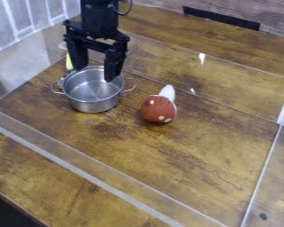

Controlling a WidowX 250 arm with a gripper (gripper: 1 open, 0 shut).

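Observation:
My black gripper (96, 49) is in the upper left of the camera view, over the back of a metal pot (95, 96) with two side handles. It is open, and I see nothing held in it. A red toy mushroom (158, 110) with white spots and a white stem lies on its side to the right of the pot.
A small yellow object (68, 62) is partly visible behind the pot at left. The wooden table (180, 177) is clear in front and to the right. Clear plastic walls stand along the left and right edges.

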